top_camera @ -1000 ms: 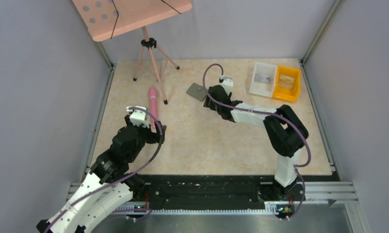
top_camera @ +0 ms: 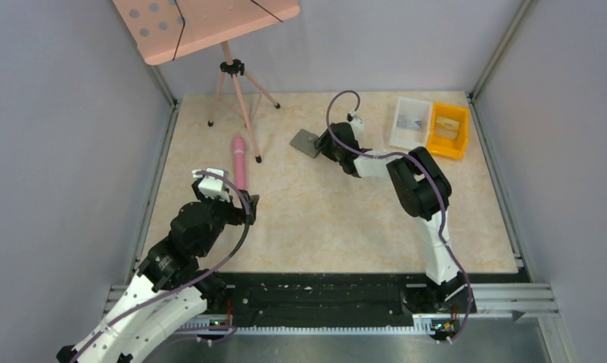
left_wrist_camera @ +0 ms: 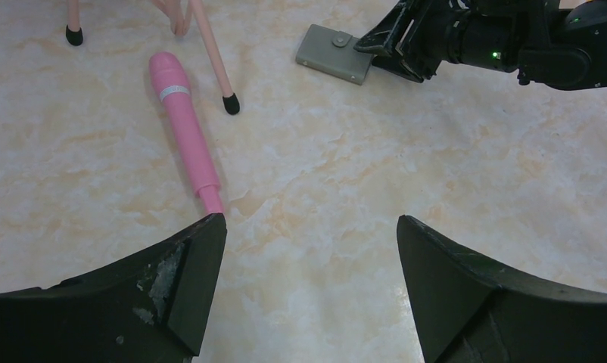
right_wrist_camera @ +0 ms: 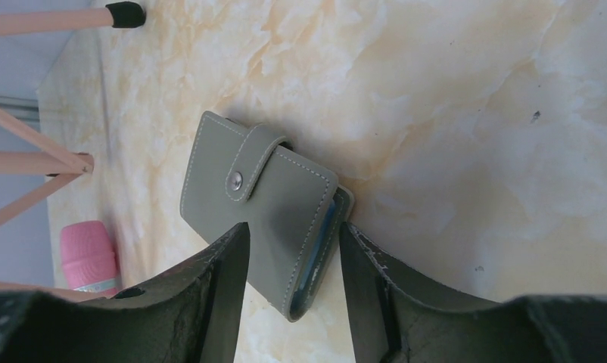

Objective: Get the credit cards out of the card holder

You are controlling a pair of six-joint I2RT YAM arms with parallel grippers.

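Observation:
The grey-green card holder [right_wrist_camera: 244, 197] lies on the table, its strap snapped down over the cover. Along its near end a blue edge [right_wrist_camera: 325, 231] shows between the covers; single cards cannot be made out. In the right wrist view my right gripper is part open, with the holder's end corner between its fingers. The top view has that gripper [top_camera: 320, 144] at the right edge of the card holder [top_camera: 304, 142]. Far from the holder, at the front left, my left gripper stands open over bare table, nothing between its fingers.
A pink tube [top_camera: 239, 159] lies left of centre beside the pink tripod [top_camera: 244, 110]. At the back right stand a white bin [top_camera: 396, 136] and a yellow bin [top_camera: 446, 150]. The middle and front of the table are free.
My right gripper has moved up and slightly left in the top view, closer to the card holder's edge. The left arm has shifted only slightly, and the holder stays about where it was.

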